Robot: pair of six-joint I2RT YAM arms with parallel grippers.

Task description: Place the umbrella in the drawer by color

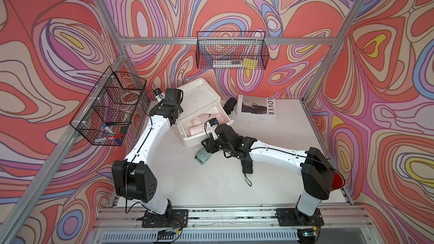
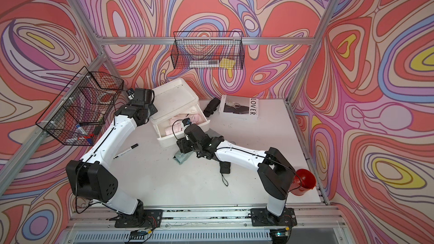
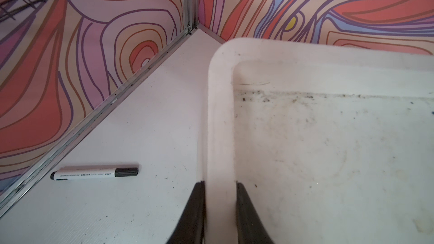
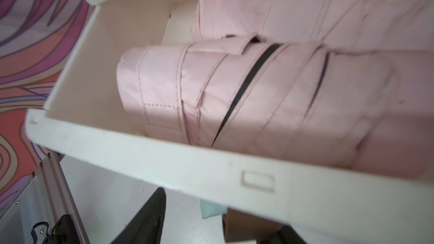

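The white drawer unit stands at the back left, its drawer pulled out. Two folded pink umbrellas lie side by side inside. In the left wrist view, my left gripper is shut on the unit's raised top rim, one finger on each side. My right gripper is low at the drawer's front with its fingers apart, around a brownish handle-like part. One grey-green umbrella lies below that gripper. A black umbrella lies behind right, another in front, partly under the right arm.
A book lies at the back. At the right edge stands a red bucket. A marker lies left of the unit. Wire baskets hang on the frame. Front and right table areas are mostly clear.
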